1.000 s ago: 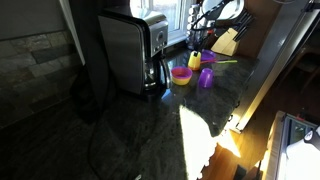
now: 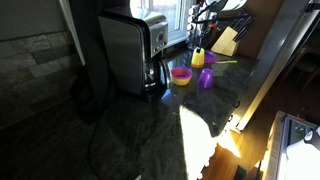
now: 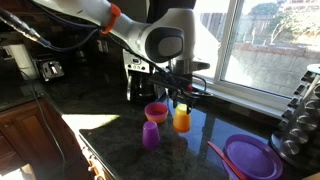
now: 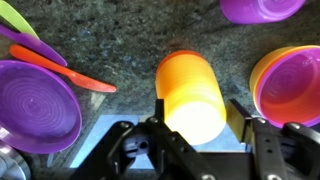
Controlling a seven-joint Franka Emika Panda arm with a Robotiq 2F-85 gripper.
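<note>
An orange-yellow cup [image 4: 188,80] stands between the fingers of my gripper, its pale round end towards the wrist camera. The fingers are closed on the cup's sides, so the gripper looks part open around the cup. Exterior view 2 has the gripper [image 3: 183,98] pointing down at the top of the same cup [image 3: 181,121] on the dark counter; whether the fingers touch it is hard to see there. Small in exterior view 1, the yellow cup [image 2: 197,58] is below the arm.
Close by are a purple cup [image 3: 151,135] and a pink-and-yellow bowl [image 4: 292,85]. On the other side lie a purple plate [image 4: 38,105] and an orange-red utensil [image 4: 62,68]. A coffee maker [image 2: 138,52] stands near the bowl. Open counter [image 2: 150,130] extends in front.
Over the last second the arm has shifted slightly and the yellow cup has moved along with the gripper. The bowl and the purple cup look unmoved.
</note>
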